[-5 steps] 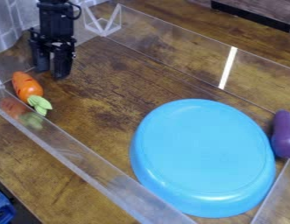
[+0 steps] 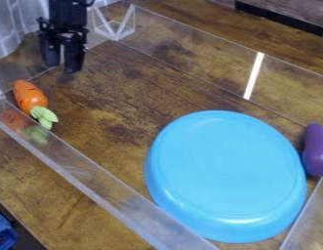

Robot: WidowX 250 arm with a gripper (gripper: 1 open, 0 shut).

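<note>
The black gripper point(image 2: 62, 54) hangs at the top left of the camera view, in the back corner of the clear-walled enclosure; whether it is open or shut is hard to make out. An orange toy carrot point(image 2: 31, 96) with green leaves lies in front of it along the left wall. A large blue disc point(image 2: 225, 174) lies at the front right. A purple eggplant point(image 2: 315, 149) is at the right edge.
Clear walls point(image 2: 101, 193) border the wooden floor point(image 2: 144, 93), whose middle is bare. A dark blue object point(image 2: 1, 232) sits outside at the bottom left.
The gripper has shifted very slightly; the carrot, disc and eggplant have stayed where they were.
</note>
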